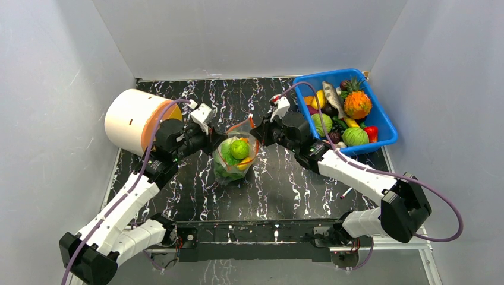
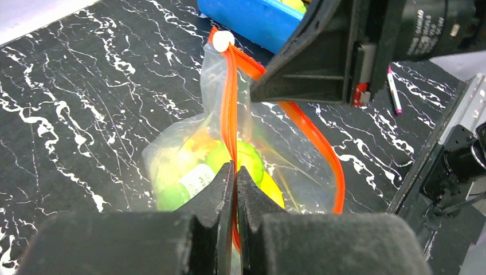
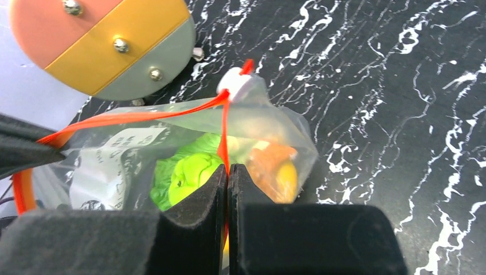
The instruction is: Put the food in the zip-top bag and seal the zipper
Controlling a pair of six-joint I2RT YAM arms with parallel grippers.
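Note:
The clear bag with an orange-red zip edge [image 1: 238, 159] hangs between my two grippers in the top view, its mouth spread apart. Inside it are leafy greens [image 3: 180, 166], a round green fruit [image 1: 240, 149] and yellow and orange food [image 3: 286, 179]. My left gripper is shut on one side of the orange rim, which runs down between its fingers. On the opposite side, my right gripper is likewise shut on the rim. A white slider [image 2: 223, 40] sits at one corner of the zip.
A blue bin [image 1: 385, 127] full of play food stands at the back right. To the left lies a big white cylinder [image 1: 134, 122] with a coloured end. A marker [image 1: 346, 193] rests on the right of the dark marbled table [image 1: 279, 196].

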